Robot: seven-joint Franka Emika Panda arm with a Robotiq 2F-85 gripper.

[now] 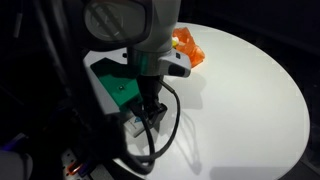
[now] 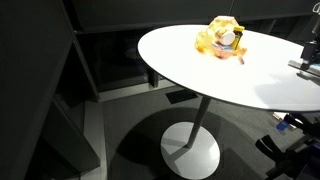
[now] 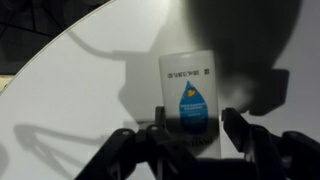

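In the wrist view a white container (image 3: 189,75) with a blue drop on its label lies between the fingers of my gripper. One finger is close to each of its sides; whether they touch it or stand slightly apart, I cannot tell. From the first exterior view, the gripper (image 1: 147,116) is low over the near left part of the white round table. A pale patch of the container (image 1: 133,127) shows beside the fingers there, and the arm hides the rest.
A crumpled orange bag (image 2: 212,42) with a yellow item (image 2: 238,38) lies on the table behind the arm. The table's right side is bare in the first exterior view. Its curved edge (image 3: 62,37) runs close to the container.
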